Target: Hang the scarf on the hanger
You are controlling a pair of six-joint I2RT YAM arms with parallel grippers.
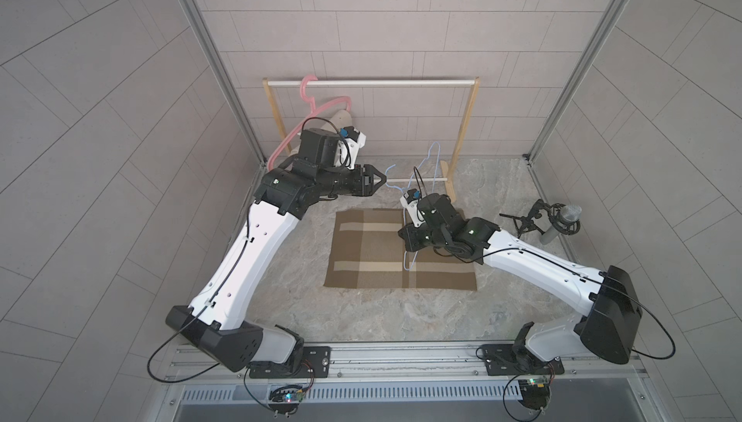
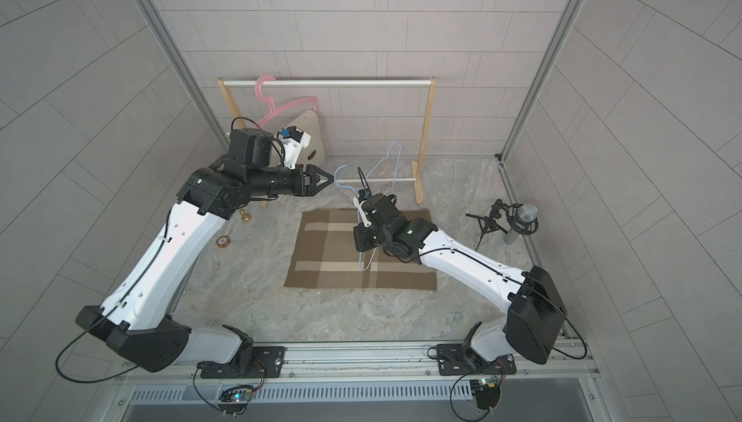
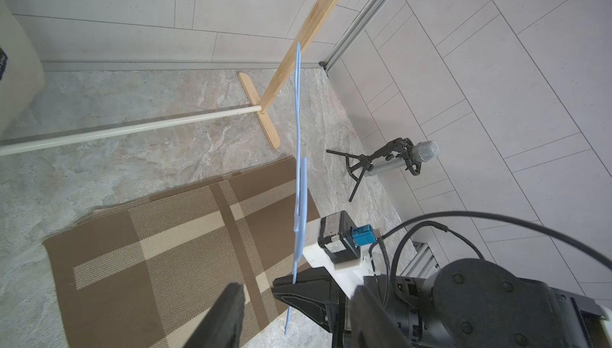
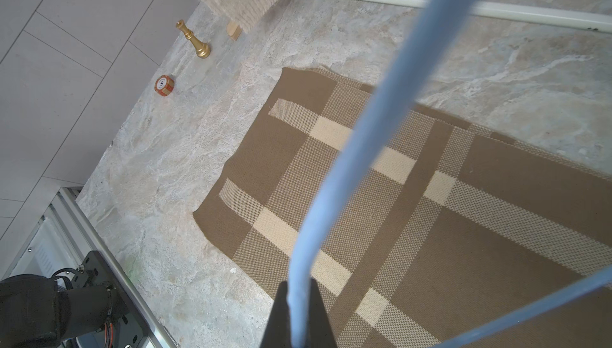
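A brown and cream checked scarf (image 1: 363, 244) lies flat on the floor, partly hidden under my right arm in both top views. Above it is the thin light blue hanger (image 3: 298, 201), held upright with its hook pointing up and left. My right gripper is shut on the hanger's thin bar, which runs up between its fingers in the right wrist view. My left gripper (image 1: 380, 177) is open, its fingertips close to the hanger's hook (image 2: 337, 177) in the top views. The blue hanger shows between its fingers in the left wrist view, but they do not hold it.
A rack with a white top rail (image 1: 394, 82) stands at the back; a pink hanger (image 1: 307, 97) with a beige garment (image 2: 310, 136) hangs at its left. A microphone on a tripod (image 1: 541, 221) stands right. A gold chess piece (image 4: 194, 40) and a stack of poker chips lie left.
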